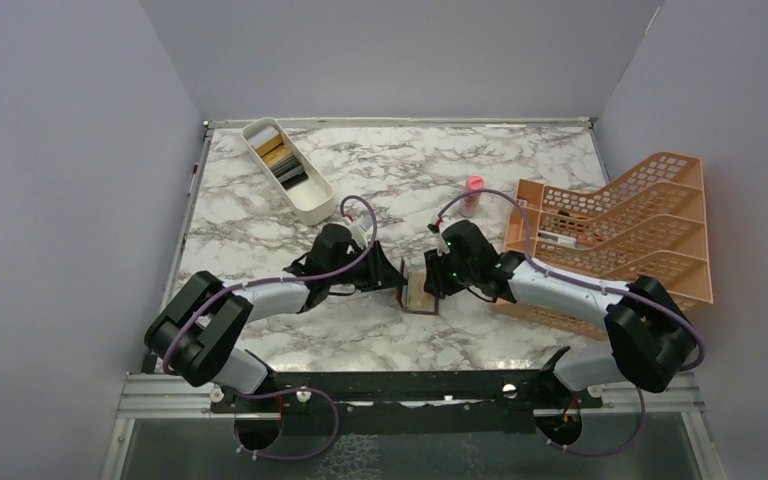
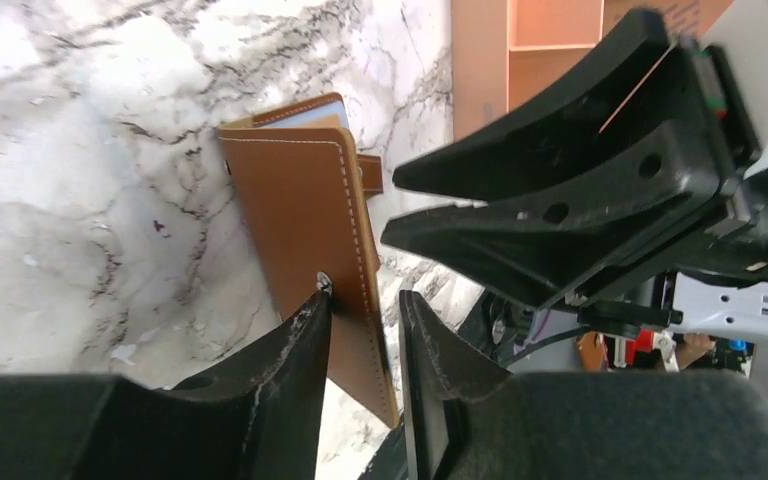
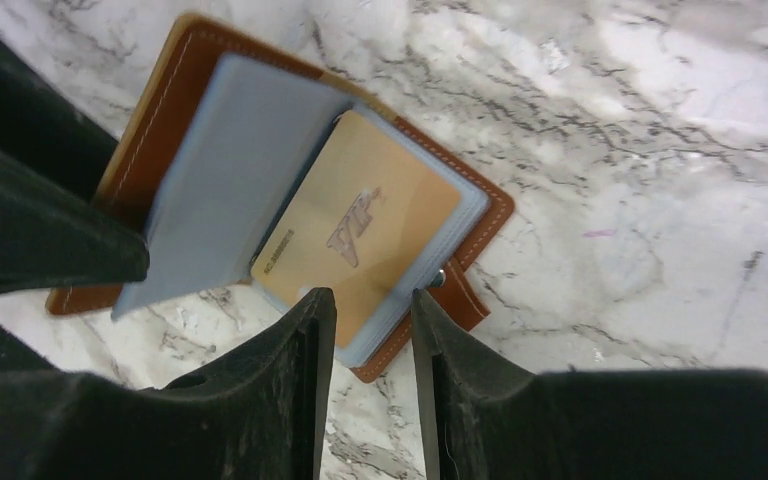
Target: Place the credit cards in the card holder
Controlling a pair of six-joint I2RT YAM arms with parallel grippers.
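The brown card holder (image 1: pixel 421 310) lies between my two grippers, one cover raised nearly upright. A gold card (image 3: pixel 365 215) shows on its flat side, over a grey-blue lining. My left gripper stands part open at the raised cover (image 2: pixel 285 215), whose edge shows between its fingers; a firm hold does not show. My right gripper is open, above the near edge of the gold-card side, with nothing between its fingers. A white tray (image 1: pixel 317 206) at the back left holds several gold and dark cards (image 1: pixel 278 158).
An orange rack (image 1: pixel 650 220) of several compartments fills the right side. A pink-capped bottle (image 1: pixel 472 192) stands just left of it. Bare marble lies behind the holder and in front of it.
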